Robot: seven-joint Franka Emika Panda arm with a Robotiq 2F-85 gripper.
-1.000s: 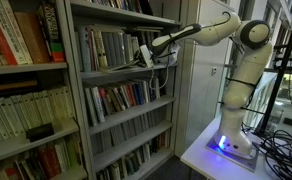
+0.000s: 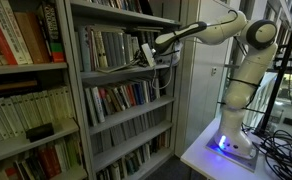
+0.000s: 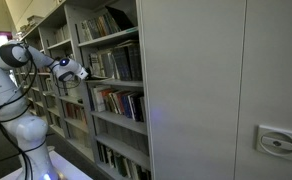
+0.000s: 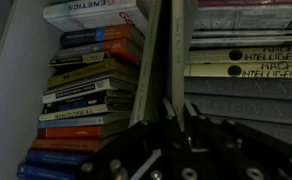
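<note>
My gripper reaches into the bookcase and is shut on a thin book (image 4: pixel 178 55), whose pale edge runs up from between the fingers in the wrist view. Dark shadow hides much of the contact. Exterior view 1 has the gripper (image 2: pixel 149 54) at the front of an upper shelf, close to the row of books (image 2: pixel 108 48). From the other side, exterior view 2 places the gripper (image 3: pixel 83 72) at the same shelf front.
Stacked books (image 4: pixel 86 95) crowd the left of the wrist view, and more volumes (image 4: pixel 246 70) fill the right. Further rows of books (image 2: pixel 126 97) occupy the shelf below. A white table (image 2: pixel 211 160) lies under the arm, mostly bare.
The arm has shifted only very slightly over the last second. The gripper stays at the same shelf, and the books in exterior view 1 look unmoved.
</note>
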